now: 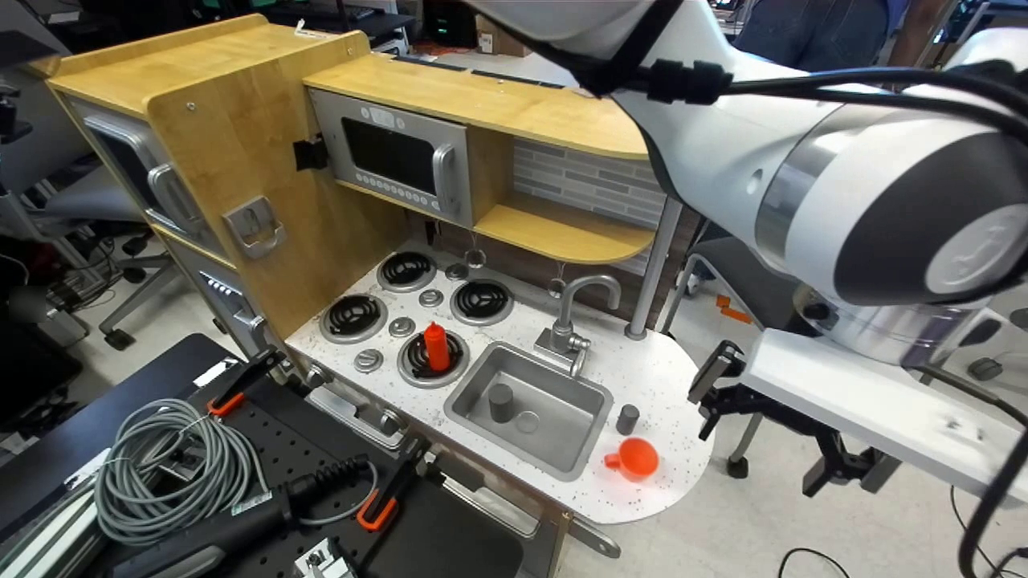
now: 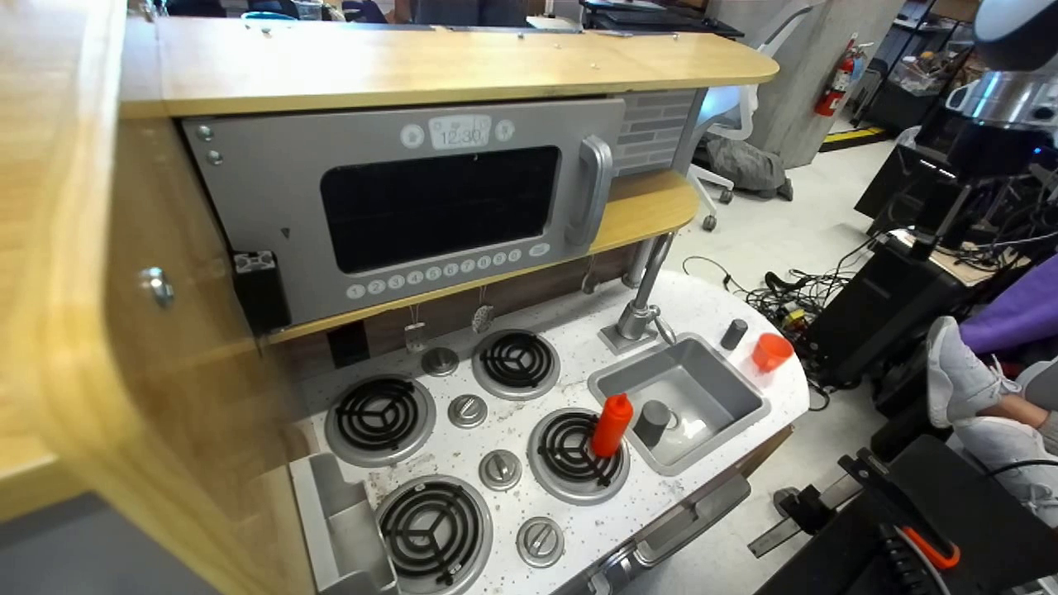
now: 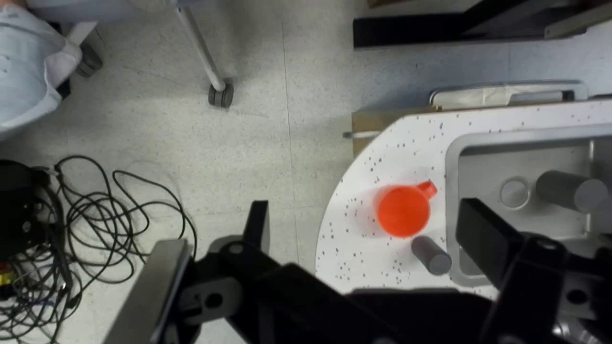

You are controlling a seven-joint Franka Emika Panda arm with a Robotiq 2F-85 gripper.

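My gripper stands open above the rounded end of the counter, its two fingers wide apart with nothing between them. Below it in the wrist view, an orange-red cup (image 3: 403, 211) with a small handle rests on the white counter. Close beside the cup stands a small dark grey cylinder (image 3: 431, 255). Exterior view 1 shows the gripper (image 1: 781, 424) off the counter's right end, apart from the cup (image 1: 637, 459). A red bottle (image 2: 612, 425) is upright on a stove burner. Another grey cylinder (image 1: 500, 403) is in the sink (image 1: 594, 424).
A faucet (image 1: 589, 289) rises behind the sink, and a wooden shelf (image 1: 569, 231) with a toy microwave (image 1: 395, 154) overhangs the back. A dark cart (image 1: 424, 539) with coiled cable (image 1: 173, 462) stands in front. Counter around the cup is mostly clear.
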